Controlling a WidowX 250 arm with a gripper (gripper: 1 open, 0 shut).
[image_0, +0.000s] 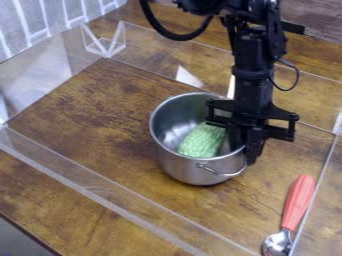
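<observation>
A steel pot (179, 152) with a wire handle sits in the middle of the wooden surface. Inside it lies a light green textured object (202, 140). My black gripper (245, 140) is at the pot's right rim, its lower end reaching over or into the pot. Whether it is shut on the rim or open is hidden by its dark body.
A scoop or spoon (293, 215) with a red-orange handle lies at the lower right. Clear plastic walls (107, 42) edge the work area. The left part of the wooden surface (94, 120) is clear.
</observation>
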